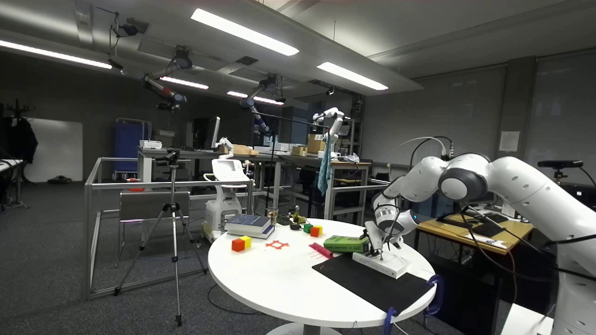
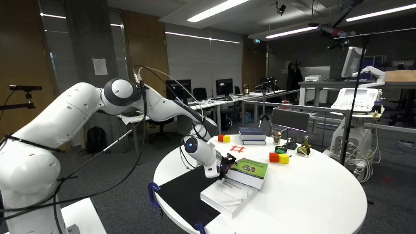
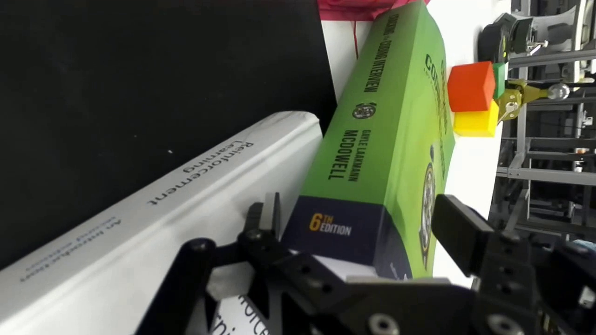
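A thick green book (image 2: 249,167) lies on the table, its near end resting on or close against a white book (image 2: 228,195). In the wrist view the dark-blue end of the green book (image 3: 363,150) stands between the two fingers of my gripper. The fingers are part open, with a gap showing between the right finger and the cover. The left finger stands over the white book (image 3: 167,201), near the green book's spine. Contact on that side cannot be made out. From outside, my gripper (image 1: 369,244) is low, at the green book's near end.
A black mat (image 1: 374,279) is clamped at the table edge. A red cloth-like item (image 1: 321,251) lies beside the green book. Colored cubes (image 1: 315,231), an orange grid shape (image 1: 277,244) and stacked blue books (image 1: 249,225) stand farther off. The table's front left is clear.
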